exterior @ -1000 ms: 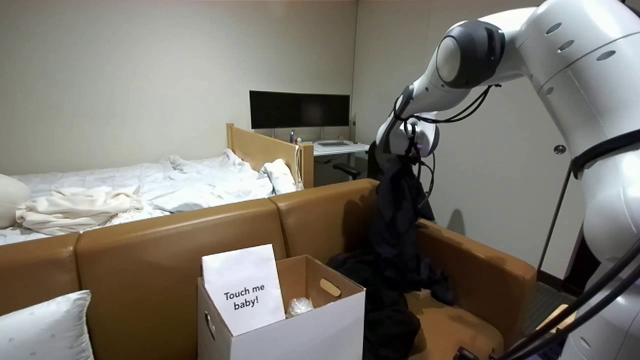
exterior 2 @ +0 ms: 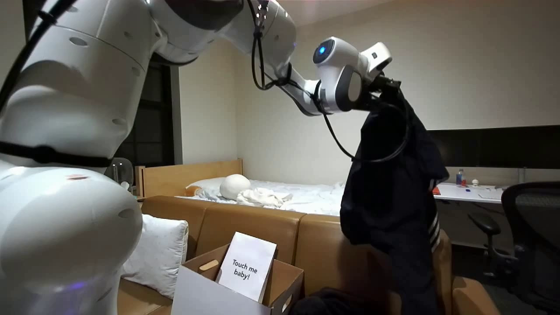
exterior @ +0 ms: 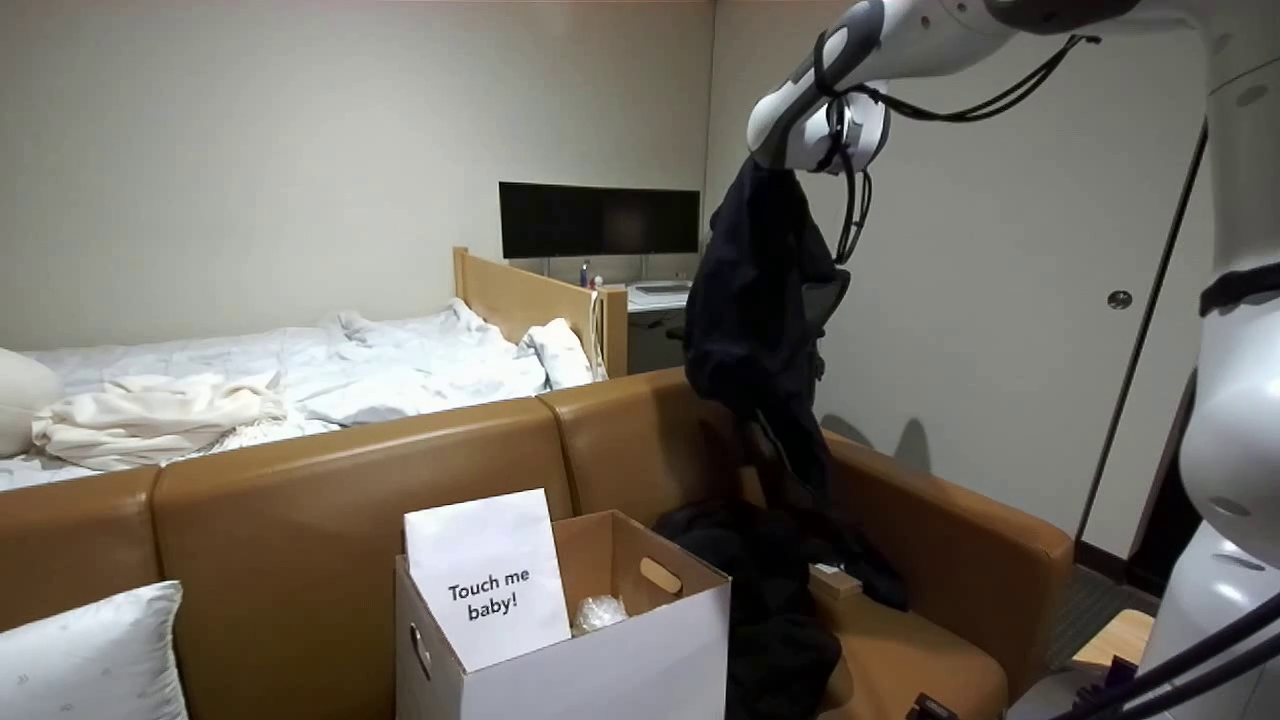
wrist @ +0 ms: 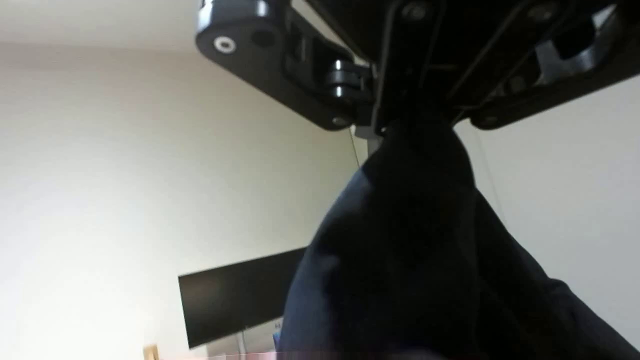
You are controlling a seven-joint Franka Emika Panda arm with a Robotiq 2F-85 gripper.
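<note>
A dark navy garment (exterior: 758,288) hangs from my raised gripper above the right end of the brown sofa (exterior: 360,492). The wrist view shows its bunched top (wrist: 414,198) running up between the fingers of my gripper, which is shut on the cloth. White stripes mark one edge of the hanging garment (exterior 2: 391,199) in exterior view 2. Its lower end reaches down to the sofa seat. On the seat lies another heap of black cloth (exterior: 762,600); whether it is separate from the hanging piece I cannot tell.
Left of the black heap stands a white open box (exterior: 600,672) with a "Touch me baby!" sign (exterior: 486,582). A small tan block (exterior: 835,581) lies on the seat near the armrest (exterior: 960,504). Behind the sofa are a bed (exterior: 360,360) and a monitor (exterior: 600,221).
My gripper has risen, lifting the garment higher so that more of it hangs free above the seat. The box and the black heap look unmoved.
</note>
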